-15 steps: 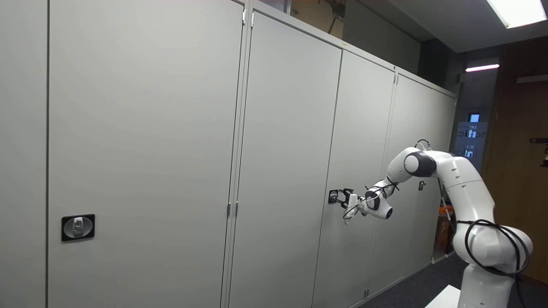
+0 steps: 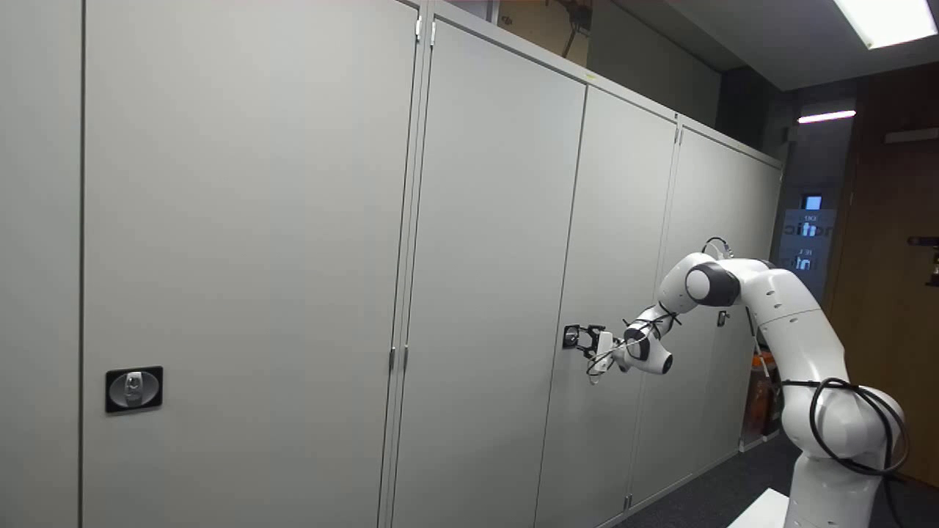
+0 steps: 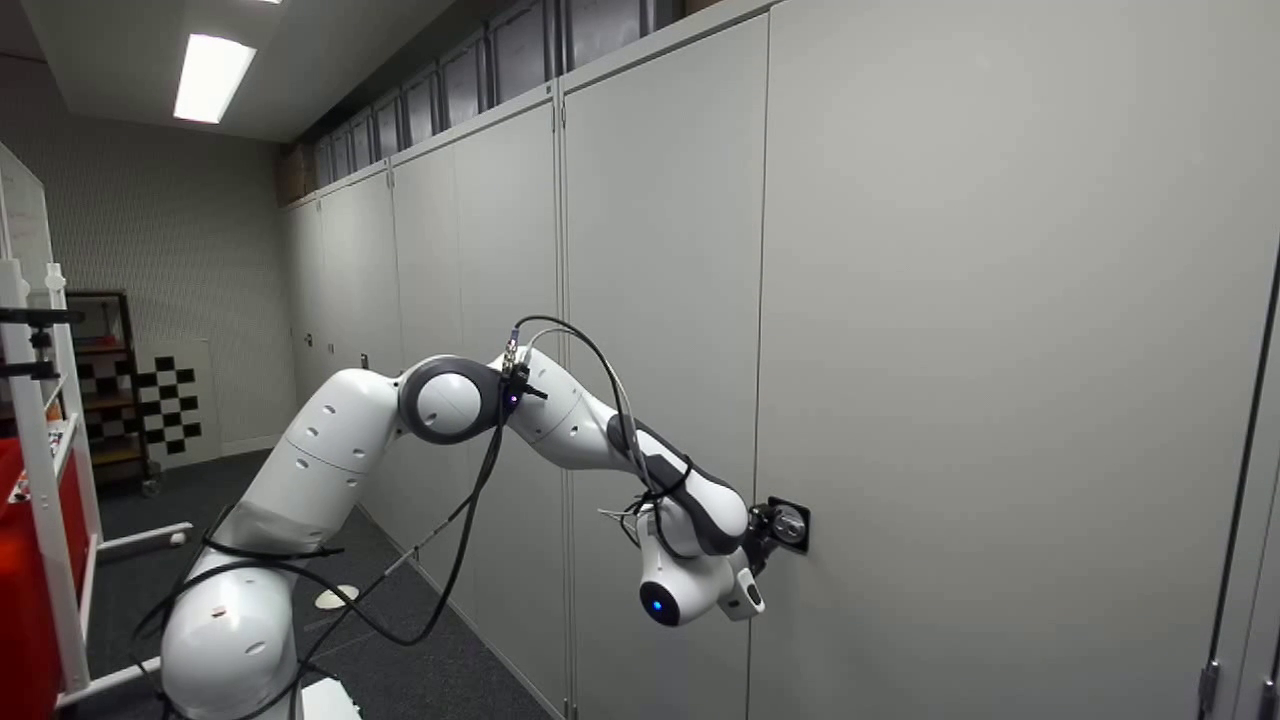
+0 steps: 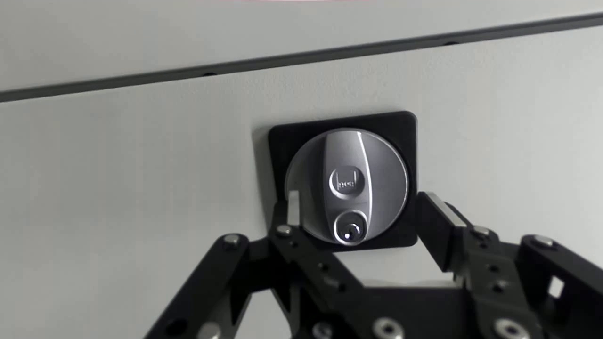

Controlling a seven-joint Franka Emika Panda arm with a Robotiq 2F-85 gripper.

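A round silver turn-latch point(image 4: 390, 175) in a black square plate point(image 4: 408, 127) is set in a grey cabinet door point(image 4: 141, 186), close to the door's edge. Its raised grip, with a keyhole at one end, runs up and down in the wrist view. My gripper is open, one finger at the left edge of the silver disc and the other by the plate's right edge. Nothing is clamped between them, and contact with the latch cannot be judged. From the side, the gripper point(image 2: 587, 339) is right at the latch plate point(image 2: 570, 337).
The neighbouring door point(image 2: 493, 264) is closed, a narrow seam between the two. Another latch point(image 2: 133, 389) sits on a door at the far left. Black cables point(image 3: 462, 528) hang loosely from the arm. A white frame point(image 3: 48, 480) stands behind at the left.
The arm's upper links have shifted slightly toward the cabinet in exterior view 1. At the latch, the gripper is in nearly the same place. The doors look unmoved.
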